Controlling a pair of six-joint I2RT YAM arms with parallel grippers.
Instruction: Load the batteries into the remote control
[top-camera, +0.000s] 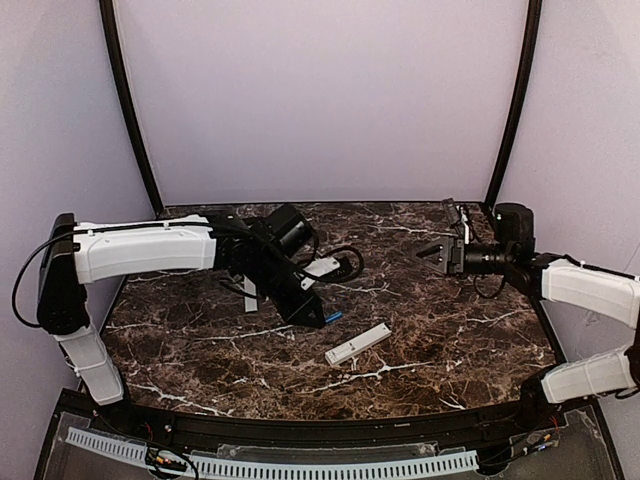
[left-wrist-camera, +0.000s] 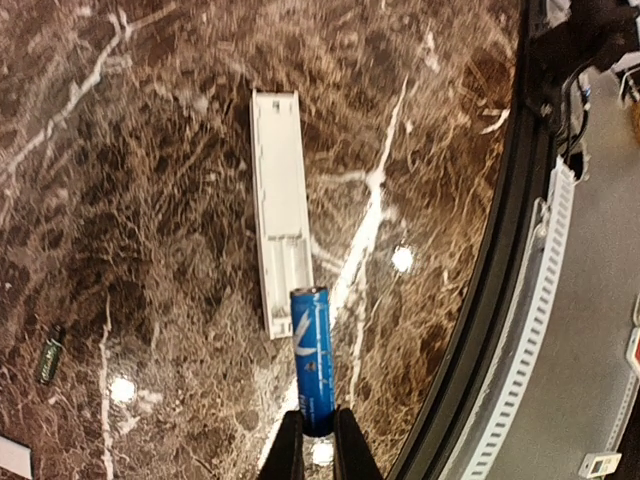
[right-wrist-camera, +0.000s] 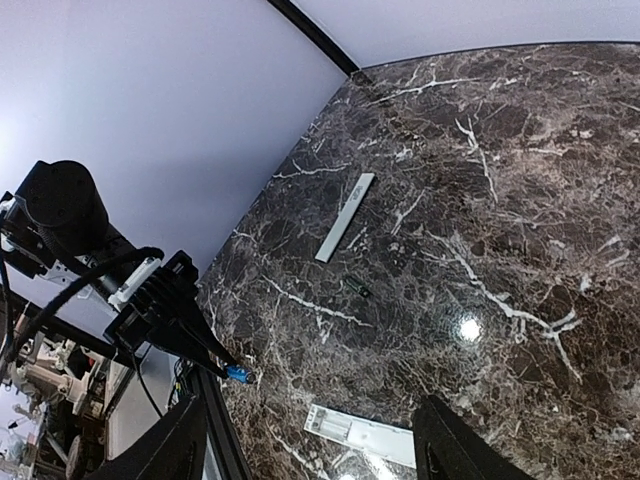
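Observation:
My left gripper (top-camera: 318, 318) is shut on a blue battery (left-wrist-camera: 312, 350), which points down toward the white remote control (top-camera: 356, 344). In the left wrist view the remote (left-wrist-camera: 279, 170) lies back up with its open compartment at the lower end, partly behind the battery's tip. A small dark green battery lies apart on the table, also visible in the right wrist view (right-wrist-camera: 357, 286). My right gripper stands open above the table at the right, with nothing between its fingers.
A white strip, apparently the remote's cover (right-wrist-camera: 345, 218), lies at the back left. The marble table (top-camera: 440, 350) is clear around the right and back. Its front edge has a dark rail (top-camera: 300, 427).

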